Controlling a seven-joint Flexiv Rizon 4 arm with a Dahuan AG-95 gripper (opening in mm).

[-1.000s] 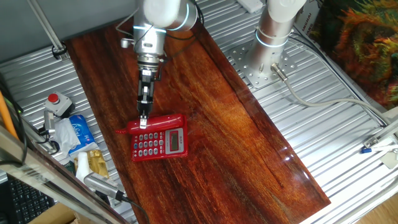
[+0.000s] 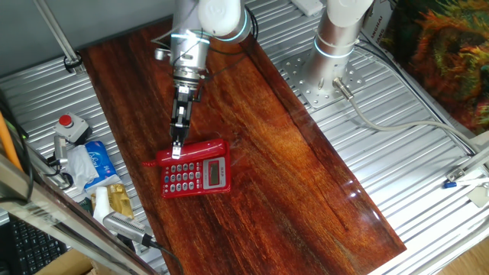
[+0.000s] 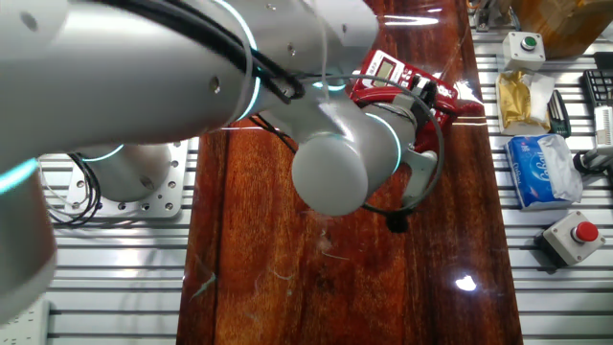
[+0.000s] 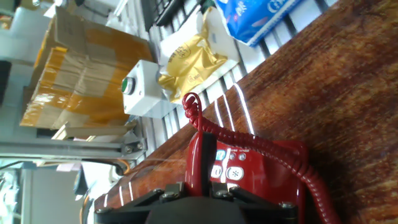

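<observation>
A red desk telephone [image 2: 196,179] with a keypad and small display lies on the wooden table. Its red handset [image 2: 202,149] appears to rest along the phone's upper edge. From above, my gripper [image 2: 177,151] reaches down to the handset near its left end. In the wrist view the handset [image 4: 195,165] rises in the middle, lined up with the gap between the fingers. Whether the pads press on it cannot be made out. The coiled red cord [image 4: 261,147] runs across the phone body. In exterior view 2 the arm partly covers the phone [image 3: 402,72].
Beyond the table's left edge lie a blue tissue pack [image 2: 99,164], a gold packet [image 2: 120,200] and a red-button box [image 2: 71,127]. A cardboard box [image 4: 87,68] shows in the wrist view. Right of the phone, the wooden table [image 2: 306,191] is clear.
The upper part of the arm has shifted slightly to the right and tilted. The fingertips stay nearly in place at the handset, and the phone has not visibly moved.
</observation>
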